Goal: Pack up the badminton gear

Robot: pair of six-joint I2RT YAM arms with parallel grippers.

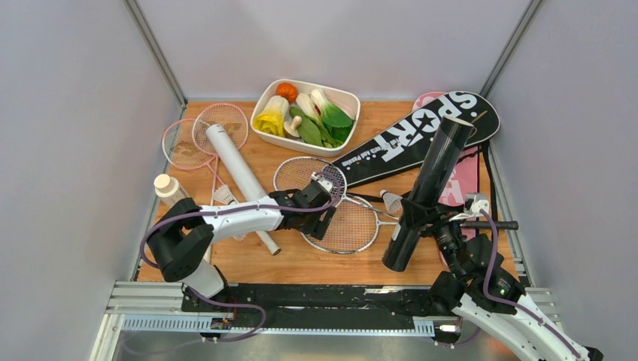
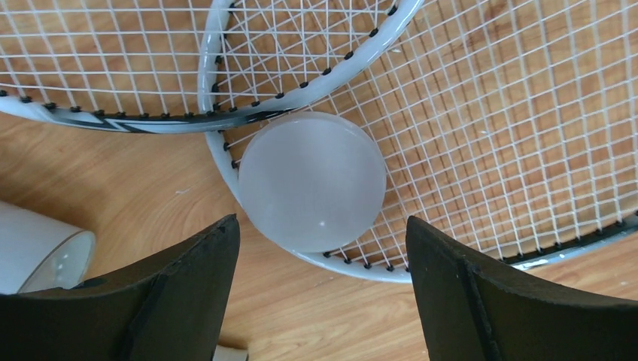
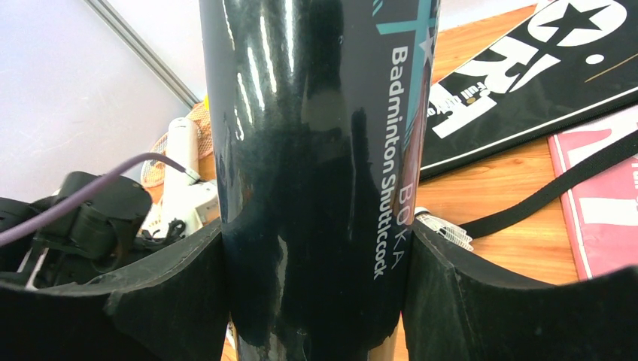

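Observation:
My right gripper is shut on a dark shuttlecock tube, raised and tilted at the right of the top view. My left gripper hangs open over the white rackets, directly above a white round lid lying on their strings. Pink rackets, a long white tube and a shuttlecock lie at the left; another shuttlecock is near the dark tube. A black racket bag lies over a pink one.
A white bin of vegetables stands at the back. A white bottle is at the far left. Bare table shows along the front, between the long white tube and the dark tube.

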